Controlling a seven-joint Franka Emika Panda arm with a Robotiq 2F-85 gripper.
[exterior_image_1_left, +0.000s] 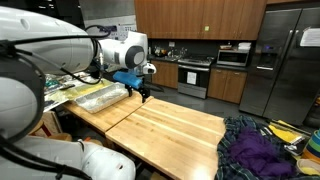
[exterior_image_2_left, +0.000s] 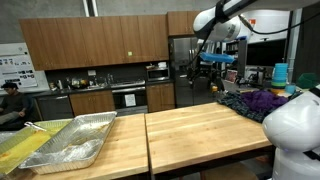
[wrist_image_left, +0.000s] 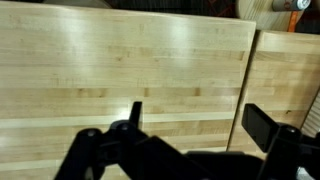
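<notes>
My gripper is open, and only bare wooden tabletop shows between its dark fingers in the wrist view. In exterior view 1 the gripper (exterior_image_1_left: 144, 98) hangs over the left part of the wooden table (exterior_image_1_left: 175, 128), with nothing in it. A foil tray (exterior_image_2_left: 75, 145) lies at the left end of the table in exterior view 2. Purple cloth (exterior_image_1_left: 255, 152) rests on a dark checked cloth (exterior_image_1_left: 232, 136) at the other end.
Beyond the checked cloth, yellow items (exterior_image_1_left: 288, 133) and a green-topped container (exterior_image_1_left: 314, 142) crowd the right edge. A seam (wrist_image_left: 243, 85) divides the tabletop. The middle of the table is clear. Cabinets, a stove (exterior_image_1_left: 194, 78) and a fridge stand behind.
</notes>
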